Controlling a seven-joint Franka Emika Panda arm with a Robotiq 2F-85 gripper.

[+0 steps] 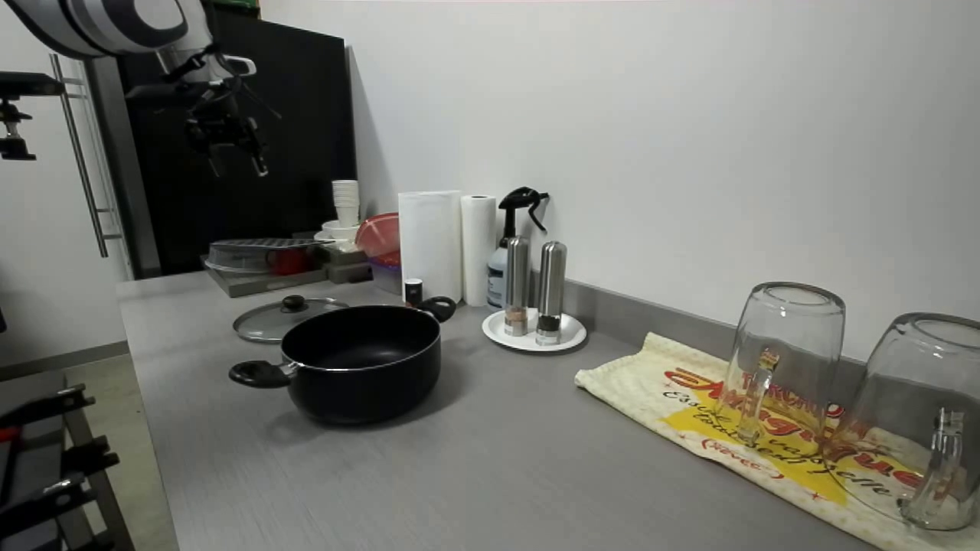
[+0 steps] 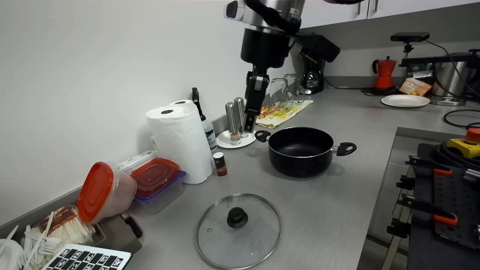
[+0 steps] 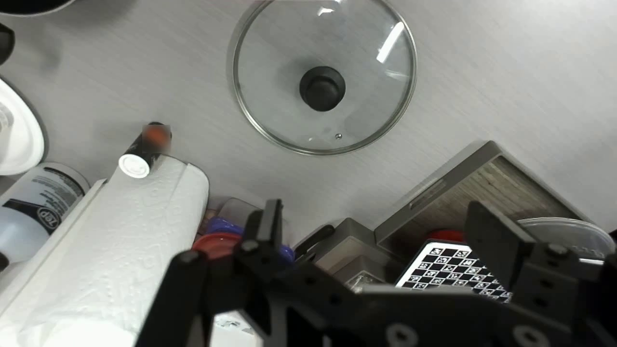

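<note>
My gripper (image 1: 240, 169) hangs open high above the far part of the counter, nothing between its fingers. In the wrist view, its two fingers (image 3: 267, 222) stand wide apart at the bottom. Flat on the counter lies a glass lid (image 2: 238, 245) with a black knob (image 3: 322, 88); it sits apart from the gripper. Nearby stands a black two-handled pot (image 1: 363, 390), uncovered, its visible inside empty. Only a corner of the pot (image 3: 32, 6) enters the wrist view.
Along the wall stand paper towel rolls (image 2: 180, 144), a spray bottle (image 1: 497, 275), a small black jar (image 2: 220, 164) and two mills on a white plate (image 1: 574, 335). Glass mugs rest upside down on a cloth (image 1: 634, 376). Food containers (image 2: 108, 193) and a tray (image 3: 439, 191) crowd the far end. The counter's front is clear.
</note>
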